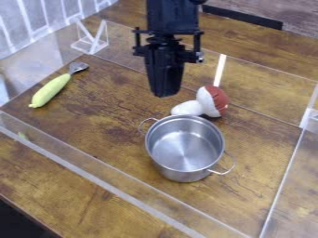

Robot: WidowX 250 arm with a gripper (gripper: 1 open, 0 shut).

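Observation:
A steel pot (184,149) with two side handles rests on the wooden table (93,158), right of centre. Just behind it lie a white rounded object (192,110) and a red-and-white one (214,100). My black gripper (165,85) hangs above and behind the pot, apart from it, shut with nothing visible between its fingers.
A yellow corn-like item (51,90) lies at the left beside a small metal utensil. Clear plastic walls border the work area. The table's front left and right side are mostly bare.

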